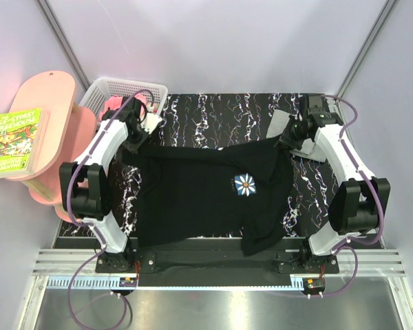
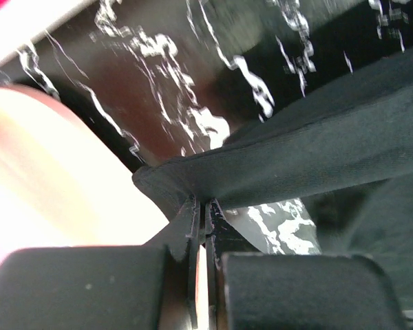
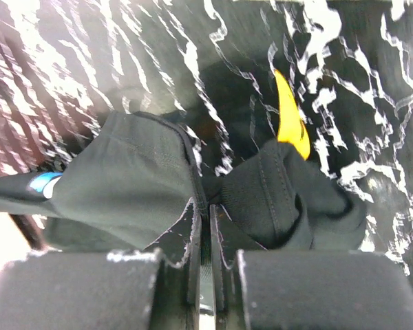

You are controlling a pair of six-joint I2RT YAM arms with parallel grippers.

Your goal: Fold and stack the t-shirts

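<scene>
A black T-shirt (image 1: pixel 193 199) with a daisy print (image 1: pixel 244 184) spreads across the table, its upper edge raised and stretched between both grippers. My left gripper (image 1: pixel 134 144) is shut on a corner of it at the upper left; in the left wrist view the shirt's edge (image 2: pixel 289 151) runs from the fingertips to the right. My right gripper (image 1: pixel 289 141) is shut on the fabric at the upper right. In the right wrist view, bunched dark cloth (image 3: pixel 289 206) lies around its fingers.
Pink tiered shelves (image 1: pixel 55 137) with a book stand at left. A white basket (image 1: pixel 110 93) with pink cloth sits back left. A grey cloth (image 1: pixel 279 120) lies back right. The back middle of the table is clear.
</scene>
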